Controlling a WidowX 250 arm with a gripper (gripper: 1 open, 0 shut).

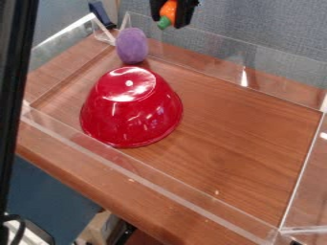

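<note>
High at the top of the view, my gripper (pixel 174 11) is shut on an orange toy carrot (pixel 167 13) with a green end, held in the air near the back wall; the upper part of the gripper is out of frame. Below and left of it, a purple ball (pixel 132 46) rests on the wooden floor of the clear-walled box. A red bowl (pixel 130 110) sits upside down in front of the ball.
Clear walls (pixel 305 182) enclose the wooden surface (pixel 236 144), whose middle and right are bare. A dark arm bar runs down the left edge, and a blue object (pixel 101 13) is at the back left.
</note>
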